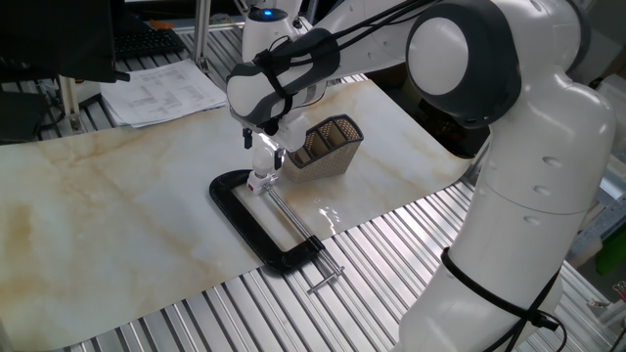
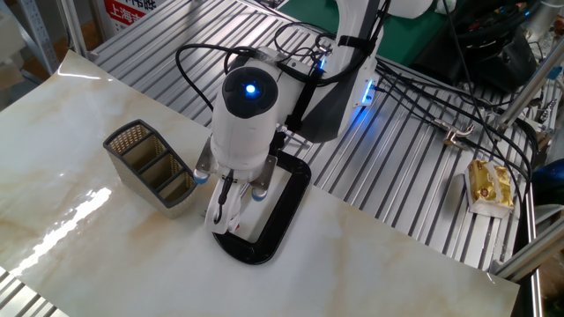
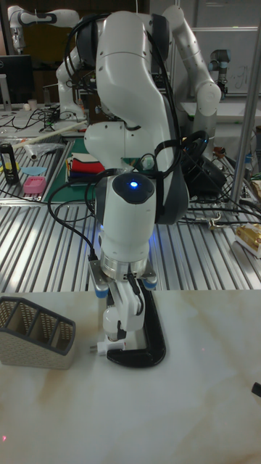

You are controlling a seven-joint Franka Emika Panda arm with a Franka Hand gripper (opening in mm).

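Note:
A large black C-clamp with a metal screw rod lies flat, partly on the marbled sheet and partly over the slatted table. My gripper points down at the clamp's end on the sheet. In exterior view 2 the gripper covers part of the black frame. A small white piece with a metal end pokes out to the left under the gripper in exterior view 3. The fingertips are too small and hidden to show whether they grip it or the clamp.
A beige compartment basket with a dark rim stands close beside the gripper, its compartments looking empty. Papers lie beyond the sheet's far edge. Much of the marbled sheet is clear. A gold-and-white block rests on the slats.

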